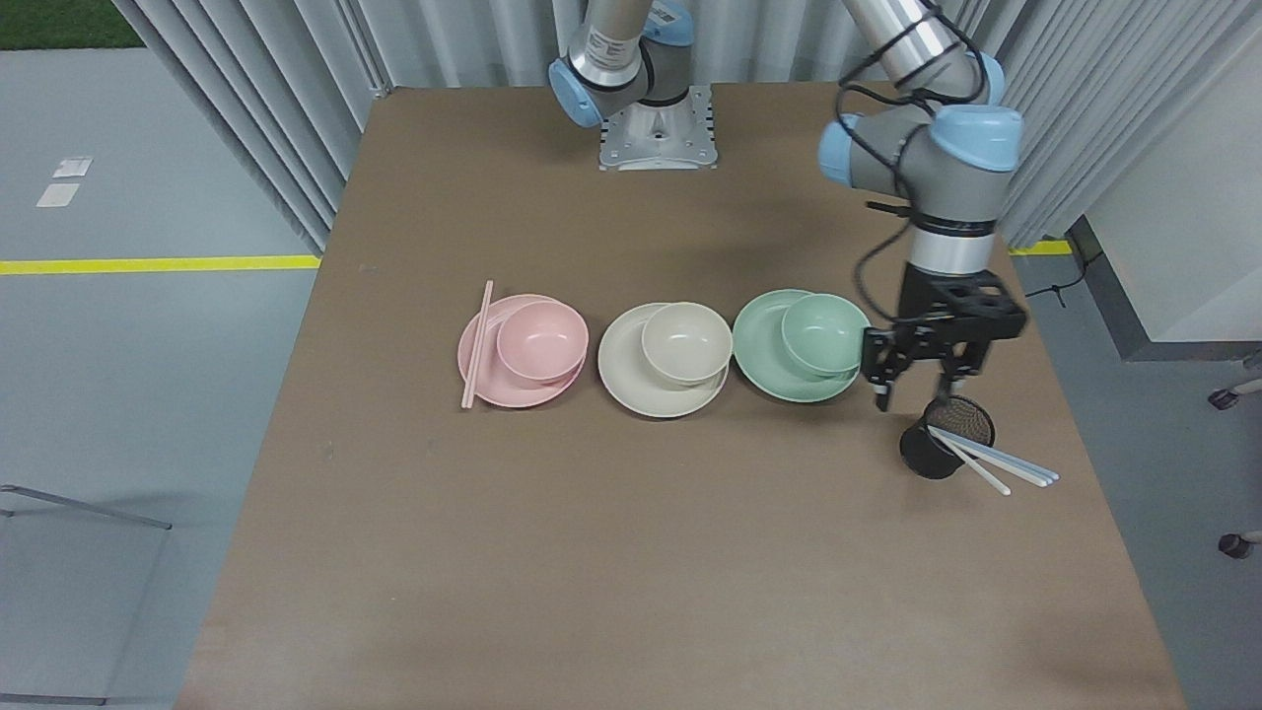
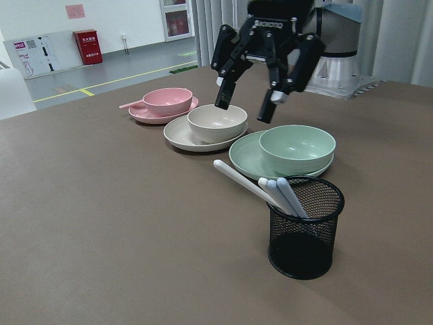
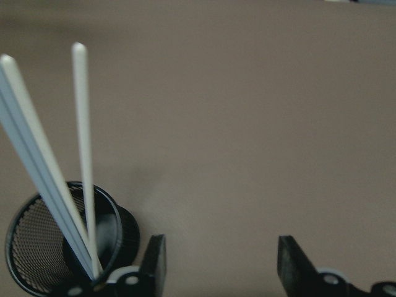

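Note:
My gripper [image 2: 251,95] is open, empty, above and beside the green bowl [image 1: 825,325]. The black mesh pen cup [image 2: 302,250] on the table's right holds several white and pale blue chopsticks [image 3: 83,124] that lean out over its rim. The green bowl rests on a green plate [image 1: 763,355], the white bowl [image 1: 686,337] on a white plate [image 1: 633,385], the pink bowl [image 1: 543,337] on a pink plate [image 1: 521,394], with pink chopsticks [image 1: 476,347] across that plate's left side.
The brown table [image 1: 663,556] is clear in front of the dishes and behind them. My own arm's base [image 1: 658,143] stands at the back edge.

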